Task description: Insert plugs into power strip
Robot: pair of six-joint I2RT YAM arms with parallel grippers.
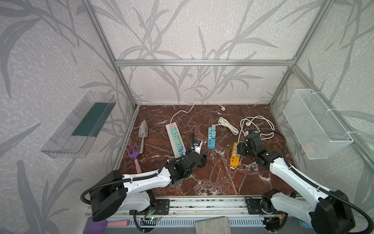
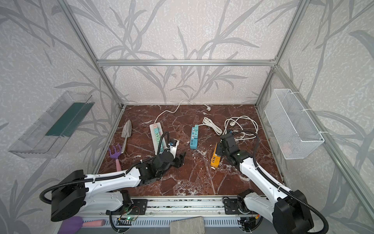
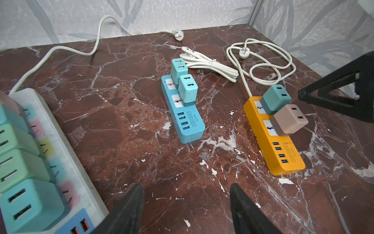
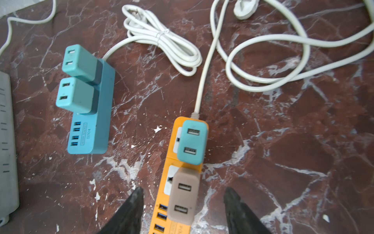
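Note:
The orange power strip (image 4: pixel 167 163) carries a teal plug (image 4: pixel 191 142) and a beige plug (image 4: pixel 183 195) side by side along its length. My right gripper is open above the strip's near end, its fingers apart on both sides of the beige plug, higher than it. A blue strip (image 3: pixel 183 124) at the centre holds two light blue plugs (image 3: pixel 188 89). A long white strip (image 3: pixel 74 163) at left holds several plugs in a row. My left gripper hangs open in front of it, nothing between its fingers.
White cables (image 4: pixel 163 39) lie coiled at the back. A trowel (image 1: pixel 142 134) and purple fork (image 1: pixel 133 154) lie at the left. Wire baskets (image 1: pixel 317 120) hang on the side walls. The front middle is clear.

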